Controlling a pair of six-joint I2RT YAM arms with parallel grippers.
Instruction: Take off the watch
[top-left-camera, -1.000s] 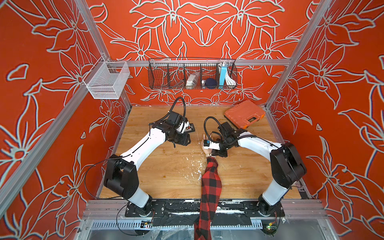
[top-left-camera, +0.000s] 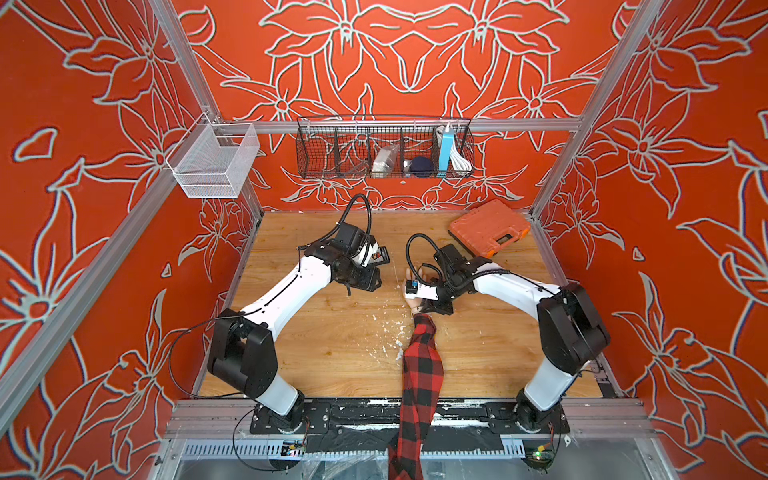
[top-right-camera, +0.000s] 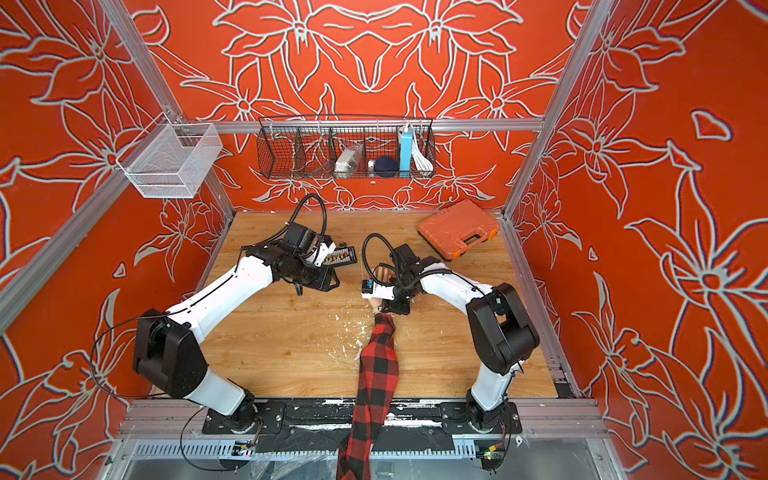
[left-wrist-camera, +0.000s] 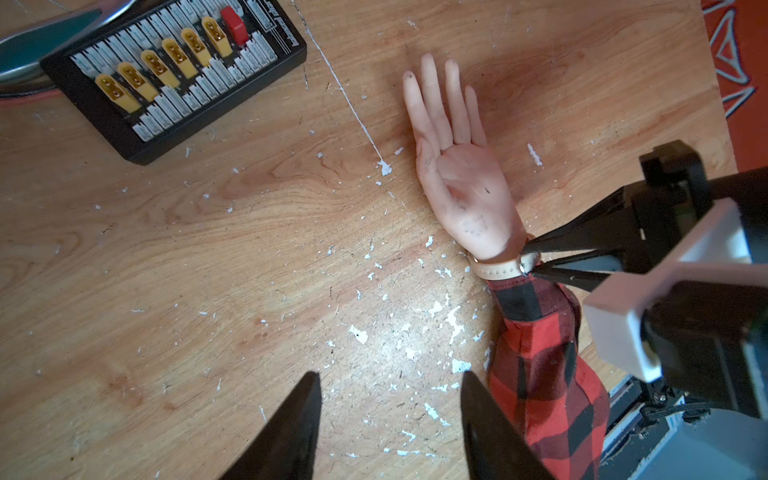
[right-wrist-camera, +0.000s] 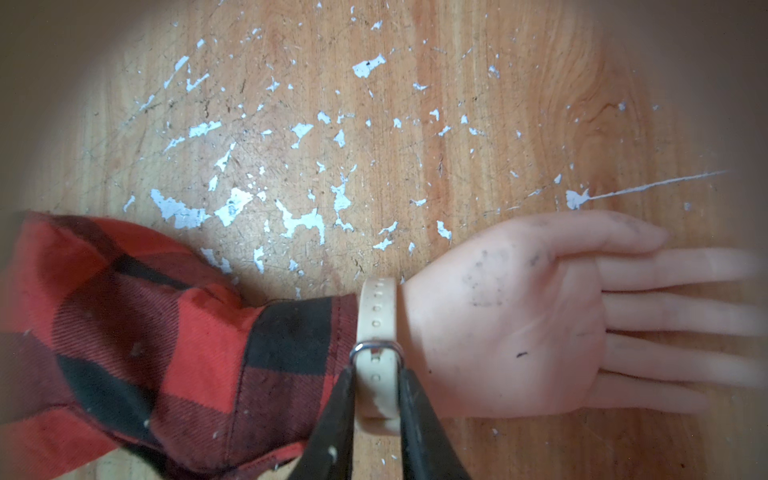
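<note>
A beige watch strap (right-wrist-camera: 376, 312) with a metal buckle circles the wrist of a hand (left-wrist-camera: 472, 192), palm up on the table, with a red-black plaid sleeve (top-left-camera: 422, 368). My right gripper has its fingertips on either side of the strap just beside the buckle; in the left wrist view they touch the band at the wrist's side. Whether they are closed on it is unclear. My left gripper is open above bare table, left of the forearm, nothing between its fingers.
A black connector board (left-wrist-camera: 176, 72) lies behind my left gripper. An orange case (top-right-camera: 457, 228) sits at the back right. A wire basket (top-left-camera: 352, 152) hangs on the back wall. The table's left front is clear apart from white flecks.
The right arm has shifted very slightly around the wrist. The left arm and the forearm look unchanged.
</note>
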